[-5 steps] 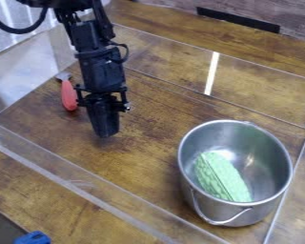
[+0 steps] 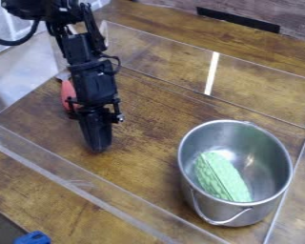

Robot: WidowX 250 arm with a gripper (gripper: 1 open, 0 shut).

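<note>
My black gripper [image 2: 96, 140] points down at the wooden table in the left half of the view, its tip low over the surface; it looks shut, with nothing visible between its fingers. A red object [image 2: 68, 93] lies behind it, partly hidden by the arm. On the right stands a steel pot [image 2: 263, 140] with a wire handle, holding a pale green, ridged object [image 2: 220, 175].
Clear plastic borders run around the wooden work area [image 2: 155, 105]. A small blue object [image 2: 31, 237] sits at the bottom left corner. The middle of the table between gripper and pot is bare.
The gripper has shifted slightly left and down, covering a little more of the red object. The pot and its contents have not moved.
</note>
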